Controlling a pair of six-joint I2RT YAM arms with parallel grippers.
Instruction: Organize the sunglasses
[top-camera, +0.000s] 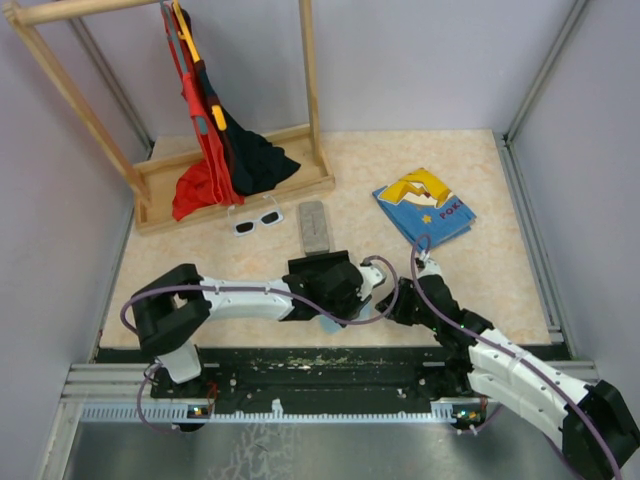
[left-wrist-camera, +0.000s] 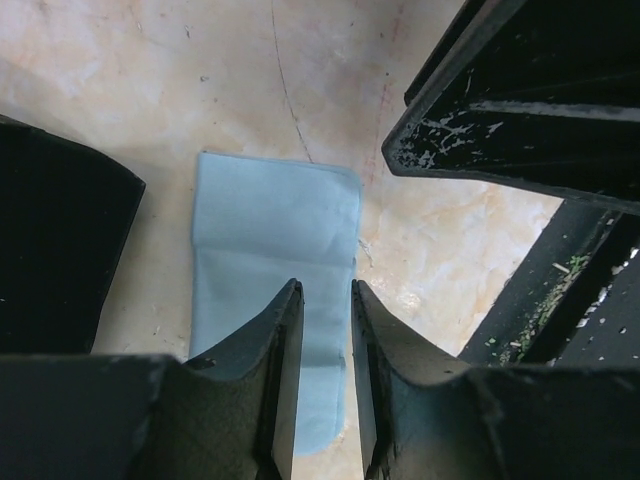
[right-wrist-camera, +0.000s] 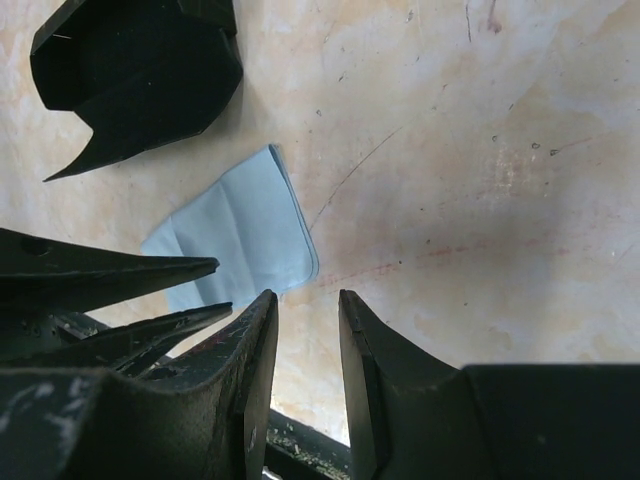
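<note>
White-framed sunglasses (top-camera: 271, 217) with dark lenses lie on the table at the upper left in the top view. A black case stands with its lid up, left of a folded light-blue cloth (left-wrist-camera: 275, 210) in the left wrist view. Above the cloth, my left gripper points down, its fingers a small way apart with only cloth visible beyond the gap. Beside it on the right, my right gripper is open over bare table, nothing between its fingers. The left arm covers most of the cloth in the top view.
A grey oblong item (top-camera: 313, 227) lies just behind the black case. At the back right is a blue and yellow printed cloth (top-camera: 430, 207). A wooden rack (top-camera: 250, 195) with hanging clothes fills the back left. The two grippers are close together.
</note>
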